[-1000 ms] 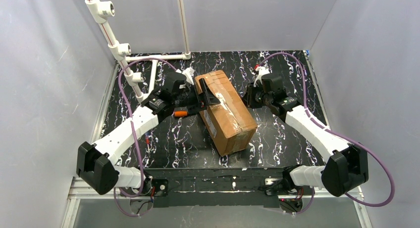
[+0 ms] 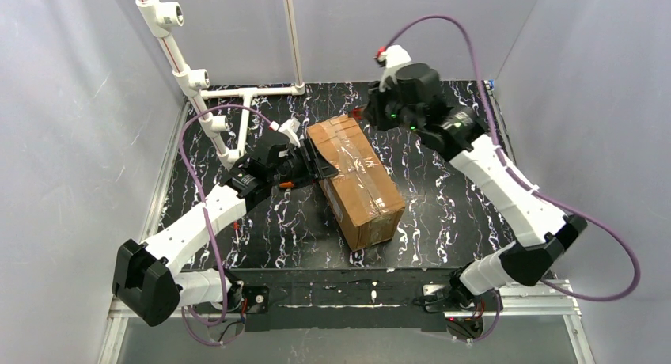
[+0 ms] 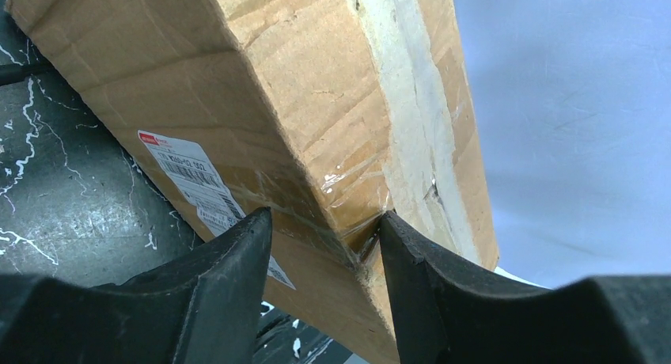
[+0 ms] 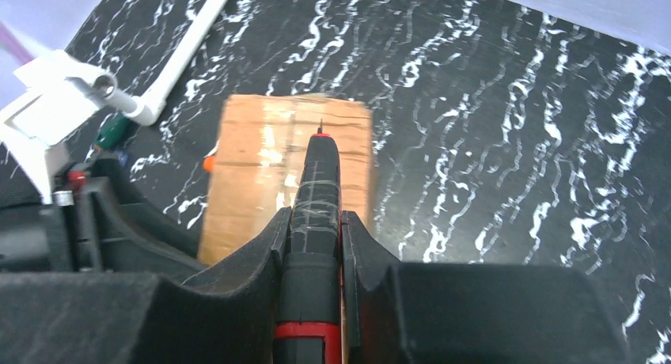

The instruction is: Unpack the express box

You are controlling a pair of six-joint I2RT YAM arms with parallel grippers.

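Note:
A long, taped cardboard box (image 2: pixel 365 191) lies diagonally at the table's middle, a white label (image 3: pixel 190 178) on its side. My left gripper (image 2: pixel 324 164) is shut on the box's upper left edge, its fingers either side of that edge in the left wrist view. My right gripper (image 2: pixel 372 109) is raised above the box's far end, shut on a black-and-red handled cutter (image 4: pixel 315 206), which points forward over the box top in the right wrist view.
White pipe framework (image 2: pixel 261 90) stands at the back left. An orange-handled object (image 2: pixel 286 185) lies left of the box. Bare table (image 2: pixel 431 214) shows on the right; walls surround the sides and back.
My right gripper has moved left and up over the box's far end with the cutter. The box and my left gripper have shifted slightly left.

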